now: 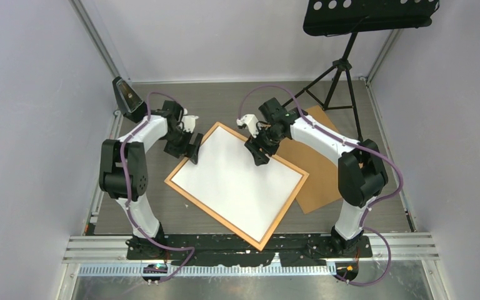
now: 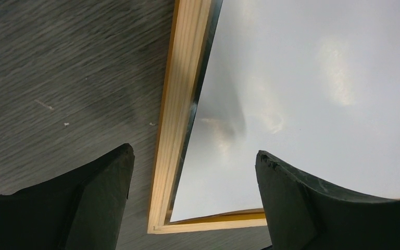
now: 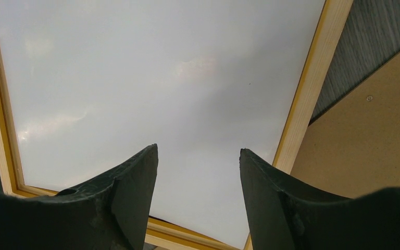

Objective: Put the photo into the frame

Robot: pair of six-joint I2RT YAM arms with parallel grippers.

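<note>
The wooden frame [image 1: 181,195] lies on the floor with a white sheet [image 1: 237,187] inside; in the left wrist view the sheet [image 2: 312,83] sits slightly askew, with a dark gap along the wooden side [image 2: 179,94]. My left gripper is open over that side near a corner, nothing between its fingers. My right gripper is open over the sheet and the frame's inner area, near its upper right side in the top view, holding nothing.
A brown backing board [image 1: 315,190] lies right of the frame. A black music stand [image 1: 369,15] stands at the back right, a dark object [image 1: 128,100] at the back left. Bare floor shows left of the frame.
</note>
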